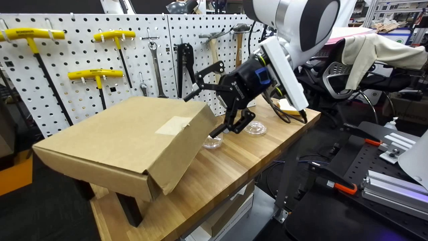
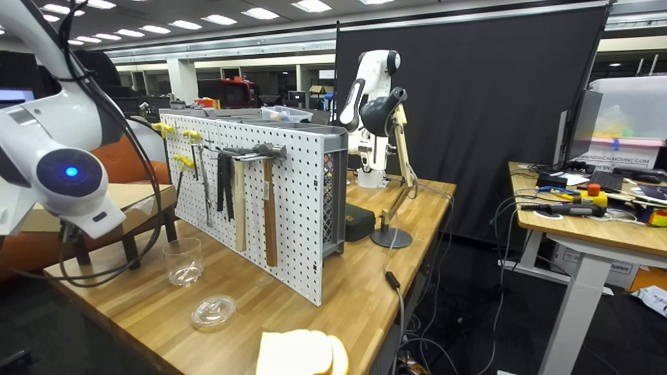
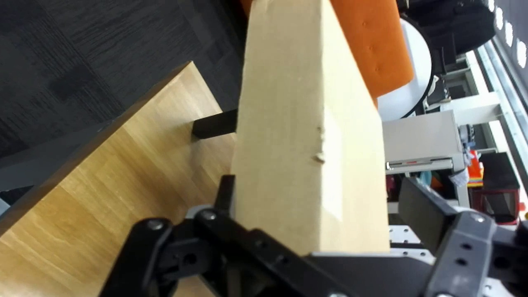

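A closed brown cardboard box (image 1: 116,132) rests on a dark-legged stand at the left of the wooden table, its near side flap hanging down at an angle. My gripper (image 1: 201,117) is open at the box's right end. One finger is just above the top edge and the other lower, on the right of the flap. In the wrist view the box (image 3: 279,123) fills the space between the spread fingers of the gripper, which are not closed on it. Whether a finger touches the cardboard I cannot tell.
A clear glass cup (image 2: 184,262) stands behind the gripper, a clear lid (image 2: 213,311) beside it. Bread slices (image 2: 297,353) lie at the table's end. The pegboard (image 1: 132,52) with hanging tools borders the back. Bare wood (image 1: 236,160) lies along the front edge.
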